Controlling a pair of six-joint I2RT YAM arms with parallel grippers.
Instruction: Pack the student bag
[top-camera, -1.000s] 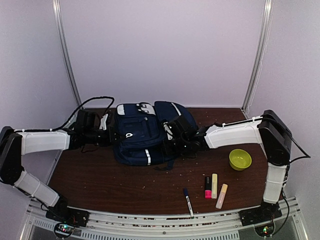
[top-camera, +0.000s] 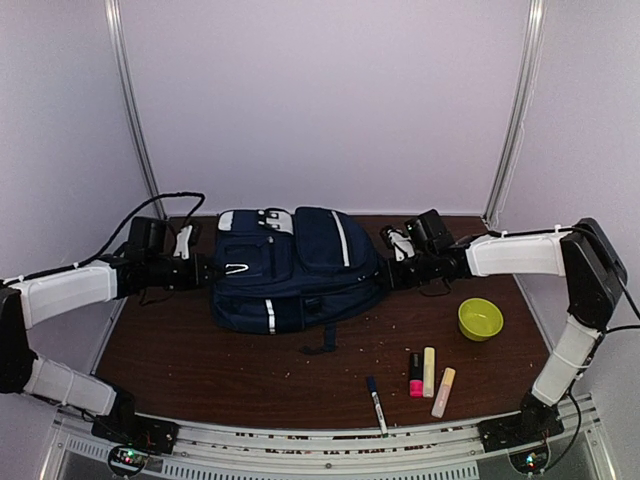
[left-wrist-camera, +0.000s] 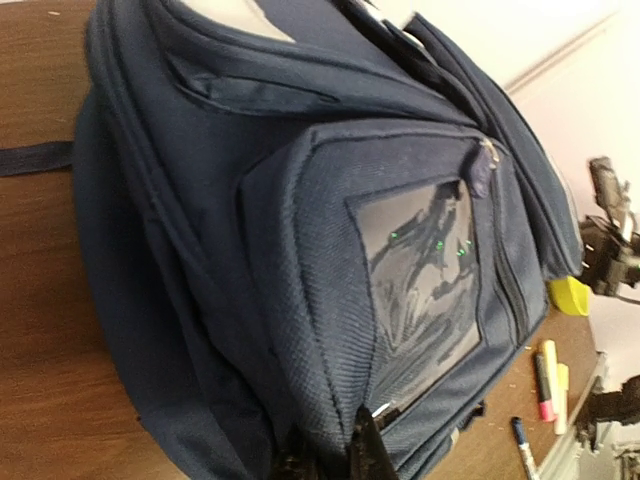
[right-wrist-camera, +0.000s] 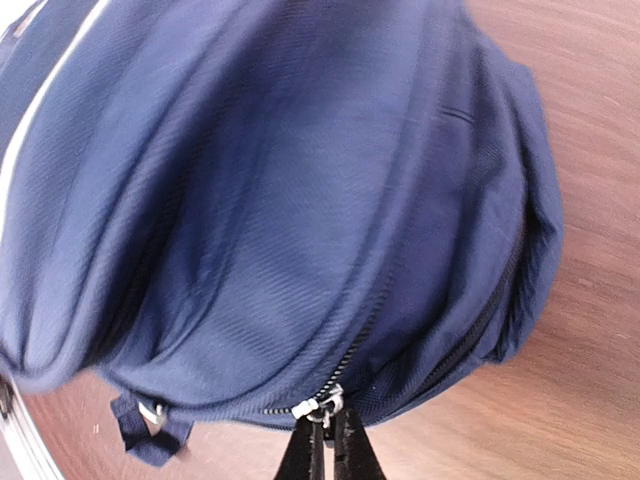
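Observation:
The navy backpack (top-camera: 300, 265) lies on its side on the table between both arms. At its left end my left gripper (top-camera: 212, 270) is shut on the fabric; the left wrist view shows the backpack's padded edge (left-wrist-camera: 315, 370) pinched between the fingertips. My right gripper (top-camera: 387, 274) is at the bag's right end. In the right wrist view its fingers (right-wrist-camera: 350, 455) are shut on the silver zipper pull (right-wrist-camera: 322, 405), beside the zipper seam. The bag's interior is hidden.
Toward the front right lie a blue-capped pen (top-camera: 377, 405), a pink-and-black marker (top-camera: 416, 374), a yellow marker (top-camera: 429, 372) and a pink-bodied marker (top-camera: 443, 393). A green bowl (top-camera: 480, 319) stands right of them. The table's front left (top-camera: 220, 375) is bare.
My right gripper has moved rightward along the bag to its right end. My left gripper has shifted left, and the bag now lies further left and looks stretched wider.

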